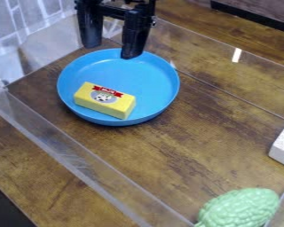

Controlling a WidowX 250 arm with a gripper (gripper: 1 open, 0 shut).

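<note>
My black gripper (114,34) hangs over the back edge of a blue plate (147,89), its two fingers spread wide apart with nothing between them. On the front left part of the plate lies a yellow box (104,102) with a red and white label, below the gripper and apart from it.
A green brain-shaped object (237,209) lies at the front right. A white block (283,142) is at the right edge. Clear plastic runs along the left. The wooden table (169,160) is otherwise bare right of and below the plate.
</note>
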